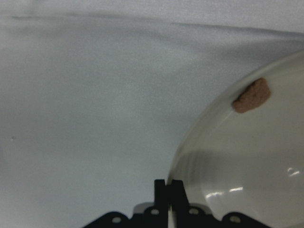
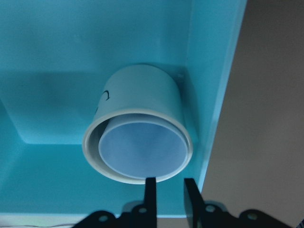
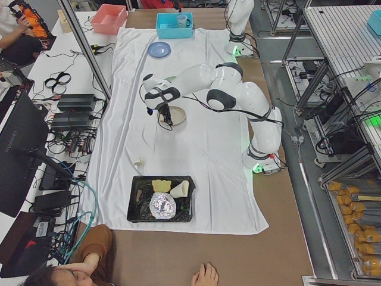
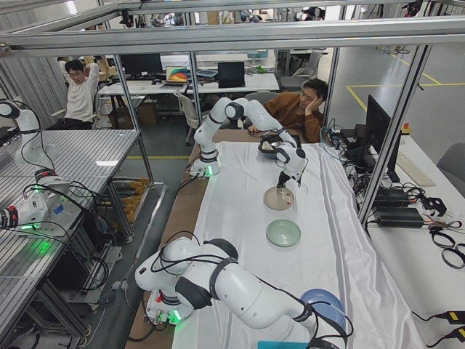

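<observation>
My left gripper is shut at the rim of a beige plate (image 4: pixel 279 203), which holds a small brown piece (image 1: pixel 251 95) near its edge; whether the rim is between the fingers is hard to tell. In the right wrist view my right gripper is open above a blue bin (image 2: pixel 57 38), where a white cup (image 2: pixel 137 85) has a light blue cup (image 2: pixel 142 147) nested inside it.
A green plate (image 4: pixel 283 231) and a blue plate (image 3: pixel 159 49) lie on the white cloth. A black tray (image 3: pixel 137 205) with foil and other items sits at the near end, a pink bin (image 3: pixel 109 18) off to the back left.
</observation>
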